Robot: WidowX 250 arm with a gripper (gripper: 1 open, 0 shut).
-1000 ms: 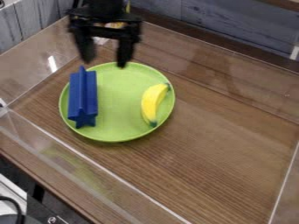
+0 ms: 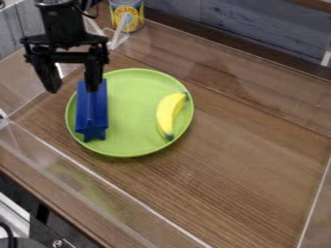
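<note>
A blue oblong block (image 2: 91, 111) lies on the left side of a green plate (image 2: 134, 142), with a yellow banana (image 2: 169, 114) to its right on the same plate. My black gripper (image 2: 73, 76) is at the upper left, open, its fingers pointing down just above and left of the block's far end.
A yellow-and-blue can (image 2: 127, 16) stands at the back edge near a white stick-like object. The wooden table is clear to the right, bordered by dark boards at the top right.
About a second ago the arm was blurred higher and farther right; it has since moved left and slightly down.
</note>
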